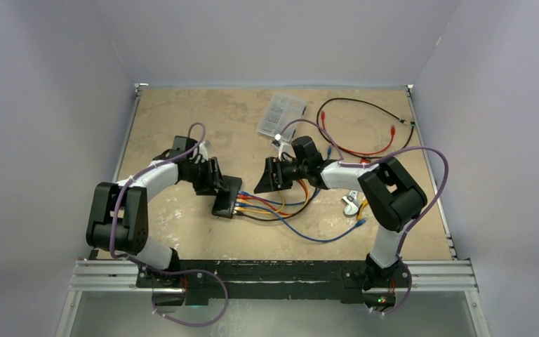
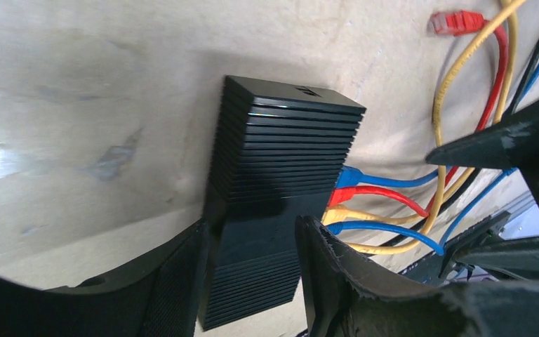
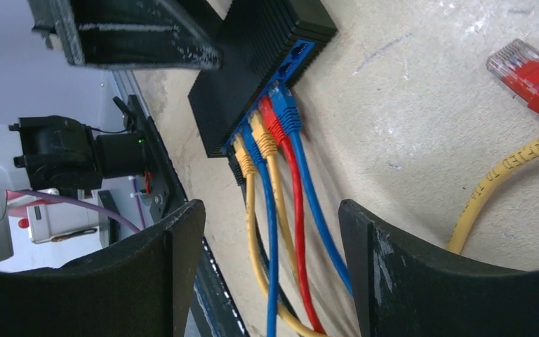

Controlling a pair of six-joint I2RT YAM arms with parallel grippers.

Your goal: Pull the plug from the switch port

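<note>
The black network switch lies on the table, with several blue, red, yellow and black plugs in its ports along the right side, such as a blue plug at the end of the row. My left gripper hangs over the switch's upper left part, fingers apart, nothing between them. My right gripper stands open just right of the switch, above the cables, its fingers apart around empty space in the right wrist view.
A clear parts box lies at the back. Loose cables and an adjustable wrench lie to the right. A loose red connector lies beside the cables. The table's left part is clear.
</note>
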